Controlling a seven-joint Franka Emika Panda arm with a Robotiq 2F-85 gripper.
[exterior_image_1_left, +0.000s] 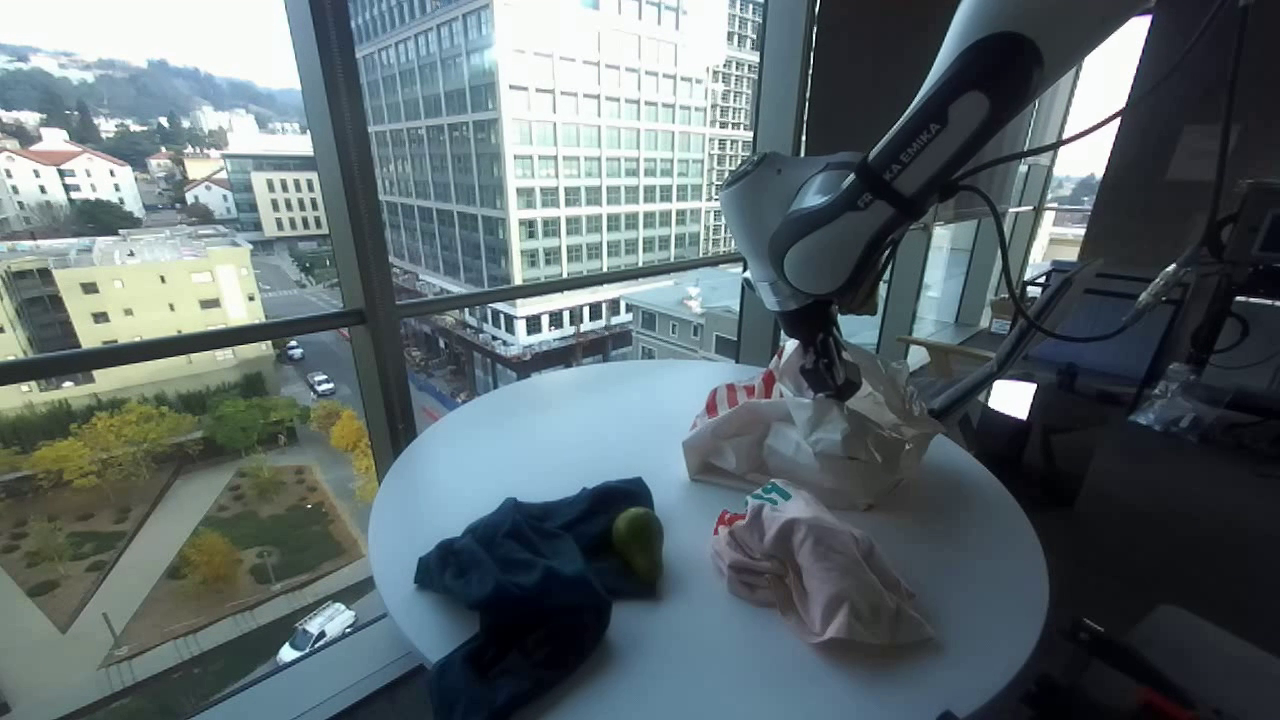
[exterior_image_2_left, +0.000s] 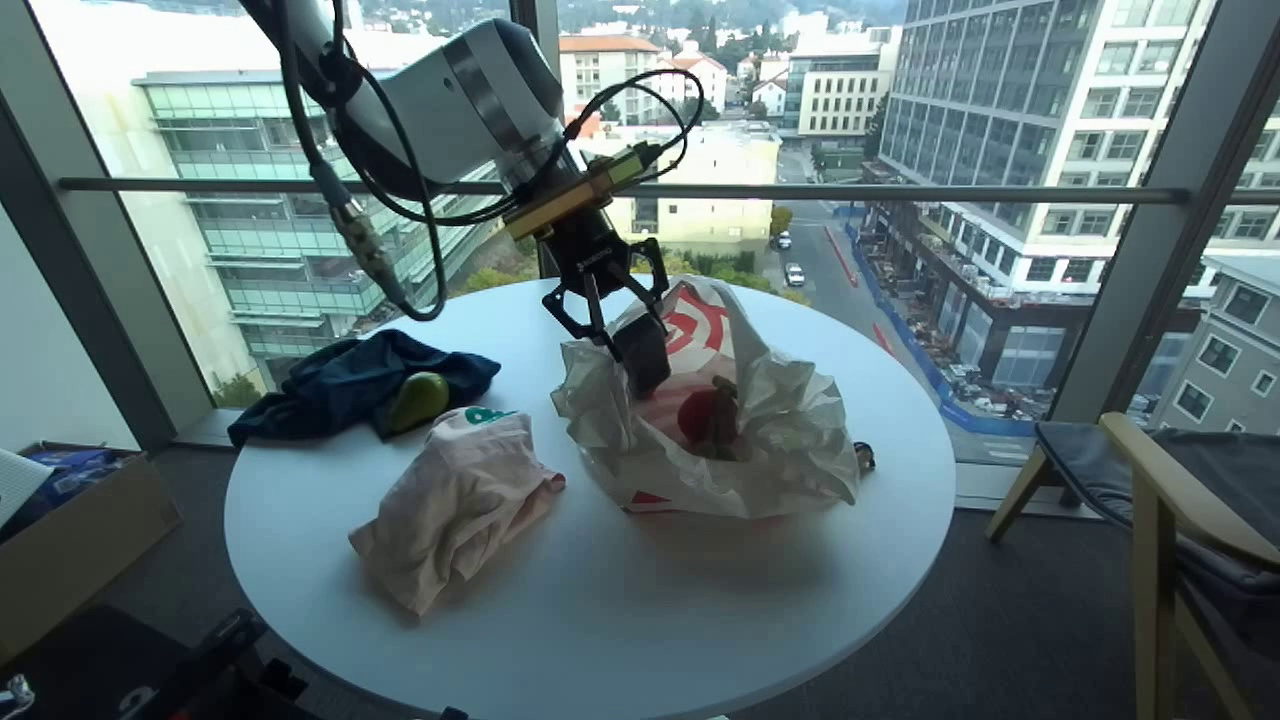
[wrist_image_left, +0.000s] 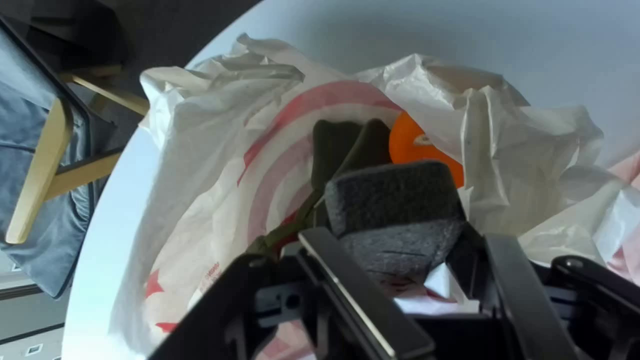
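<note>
My gripper is shut on a dark grey block (wrist_image_left: 393, 198), which lies across the front of the fingers in the wrist view. In exterior view 2 the gripper (exterior_image_2_left: 624, 330) tilts down into the open mouth of a white plastic bag (exterior_image_2_left: 780, 468) with red markings, the block (exterior_image_2_left: 644, 360) close to its inner left side. The bag holds an orange (wrist_image_left: 420, 147), dark green pieces (wrist_image_left: 348, 144) and a red round item (exterior_image_2_left: 698, 416). From exterior view 1 the gripper (exterior_image_1_left: 834, 372) is seen over the bag (exterior_image_1_left: 828, 438), partly hiding its opening.
A pale pink cloth (exterior_image_1_left: 822, 570) lies crumpled in front of the bag. Beside it, a dark blue cloth (exterior_image_1_left: 528, 558) has a green pear-like fruit (exterior_image_1_left: 638, 542) on it. The round white table (exterior_image_2_left: 672, 600) is clear along its front.
</note>
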